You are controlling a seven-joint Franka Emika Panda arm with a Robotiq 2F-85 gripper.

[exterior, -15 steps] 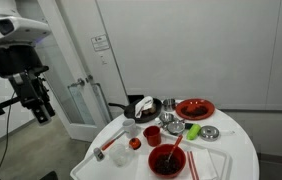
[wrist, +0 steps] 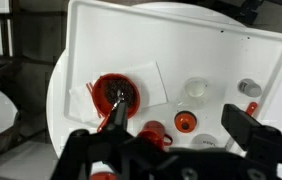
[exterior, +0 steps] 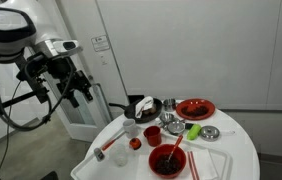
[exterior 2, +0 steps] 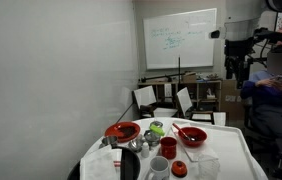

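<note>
High at the left in exterior view 1, my gripper [exterior: 78, 98] hangs above and left of the round white table, clear of everything on it. Its two dark fingers stand wide apart in the wrist view, and nothing shows between them. Below lies a white tray [wrist: 211, 35] carrying a red bowl [wrist: 99, 96] with dark contents and a red-handled utensil. Also there are a red tomato-like item [wrist: 185, 122], a clear cup [wrist: 196, 90] and a small grey cylinder [wrist: 248, 87]. A red mug [exterior: 152, 136] stands behind the bowl in exterior view 1.
Toward the back are a dark pan [exterior: 158, 106] with a white cloth, a red plate [exterior: 195, 109], metal pots and a green item [exterior: 194, 131]. A white mug [exterior: 130, 129] stands left of the red one. Someone sits [exterior 2: 278, 92] beyond the table. Much of the tray is bare.
In exterior view 1 my gripper has moved rightward and a little up, nearer to the table. Objects on the table look unmoved.
</note>
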